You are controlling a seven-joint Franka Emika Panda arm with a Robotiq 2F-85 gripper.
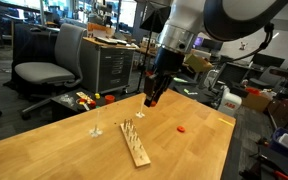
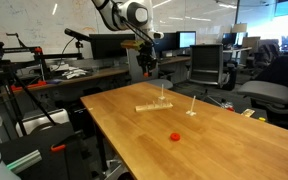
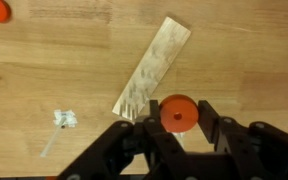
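Observation:
In the wrist view my gripper is shut on an orange-red disc (image 3: 179,113), seen from above between the dark fingers. Exterior view 1 shows the gripper (image 1: 151,99) raised above the table, beyond the wooden block. That pale block (image 1: 136,145) carries a row of small pegs at one end; in the wrist view the block (image 3: 156,65) lies slanted beside the held disc. Two thin white posts on small bases stand on the table, one to the left (image 1: 97,119) and another (image 1: 140,106) close to the gripper. Another red disc (image 1: 181,129) lies loose on the tabletop.
The wooden table (image 2: 234,150) has wide clear areas around these things. Several small coloured items (image 1: 86,101) sit near its far edge. Office chairs (image 1: 54,62) stand behind.

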